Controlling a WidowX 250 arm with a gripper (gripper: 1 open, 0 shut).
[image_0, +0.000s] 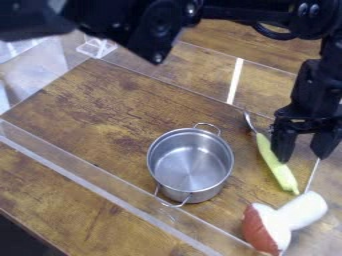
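Observation:
A steel pot (190, 165) with two side handles stands on the wooden table (80, 135). To its right lies a pale yellow-green elongated object (278, 166), with a thin metal utensil (251, 124) at its upper end. My gripper (302, 142) is at the right, open, just right of and above that upper end, partly hiding the utensil; nothing shows held between its fingers.
A red-and-white mushroom-shaped object (267, 228) with a white cylindrical stem lies at the lower right. Clear plastic edging runs round the work area. The table's left half is free.

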